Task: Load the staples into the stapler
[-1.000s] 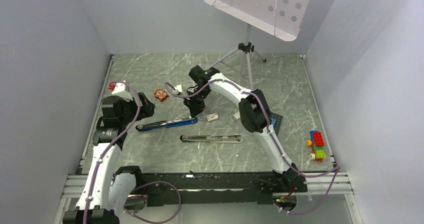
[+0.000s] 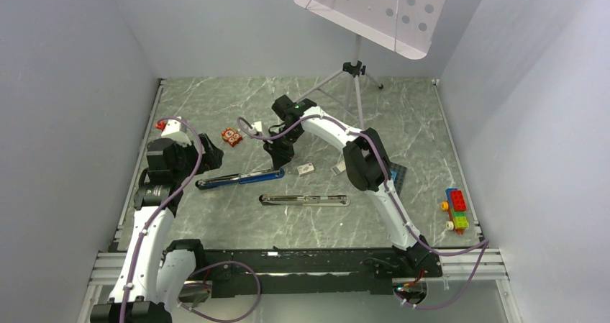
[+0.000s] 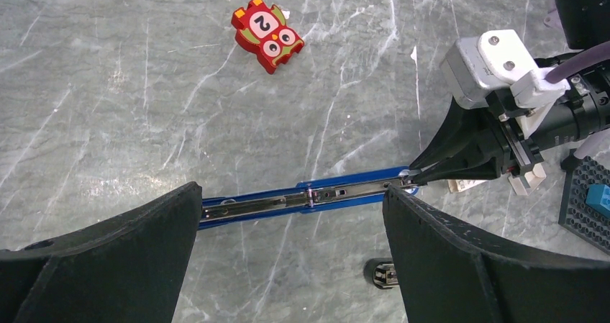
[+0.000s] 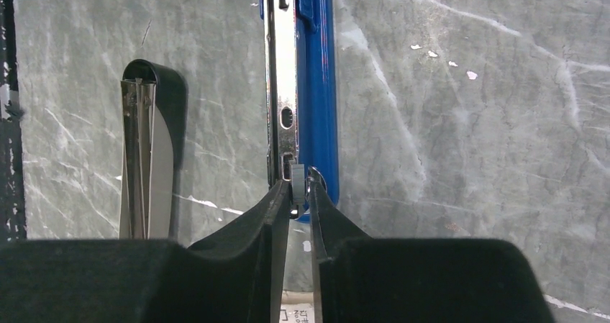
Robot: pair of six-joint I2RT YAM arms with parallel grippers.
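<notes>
The blue stapler [image 2: 239, 178] lies with its long metal channel exposed. At its right end, my right gripper is low over the channel, fingertips close together around a small grey strip, apparently staples; whether it grips the strip is unclear. My left gripper stands open above the stapler's left part, nothing between its fingers. A second stapler [image 2: 304, 201], metallic and pale, lies parallel nearer the front. A small staple box [image 2: 306, 168] lies just right of the blue stapler.
An owl toy [image 2: 231, 137] lies behind the blue stapler. A grey baseplate [image 2: 401, 183] is right of the right arm, and a brick car [image 2: 457, 210] stands at the far right. A tripod stand [image 2: 357, 93] occupies the back.
</notes>
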